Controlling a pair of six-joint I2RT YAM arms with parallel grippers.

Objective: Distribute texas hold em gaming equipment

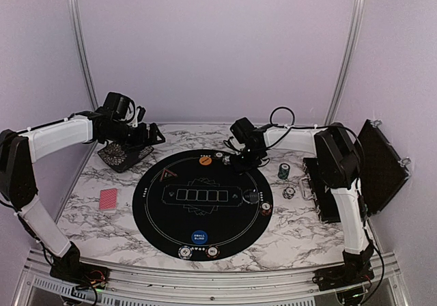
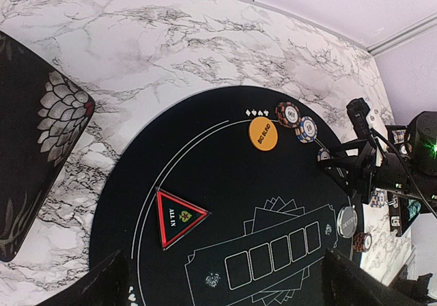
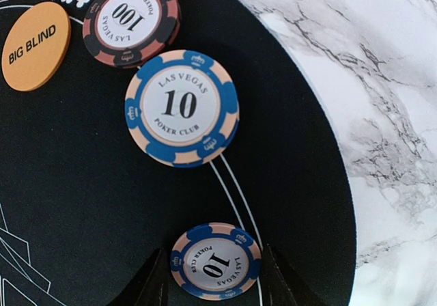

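Observation:
In the right wrist view, a blue-and-peach 10 chip (image 3: 216, 261) lies flat between the fingertips of my right gripper, filling the gap; whether they grip it cannot be told. Farther up the black mat's rim are another 10 chip (image 3: 181, 106), a dark-red 100 chip (image 3: 130, 20) and the orange BIG BLIND disc (image 3: 36, 46). My left gripper (image 1: 154, 134) hangs open and empty over the mat's upper left side. Below it, the left wrist view shows the red ALL IN triangle (image 2: 179, 217). The blue SMALL BLIND disc (image 1: 199, 237) sits at the near edge.
Near-side chips (image 1: 185, 252) flank the small blind. To the right stand a chip stack (image 1: 283, 171), loose chips (image 1: 289, 192) and an open case (image 1: 382, 166). A red card deck (image 1: 108, 198) lies left of the mat, a dark patterned pouch (image 1: 123, 157) behind it. The mat's centre is clear.

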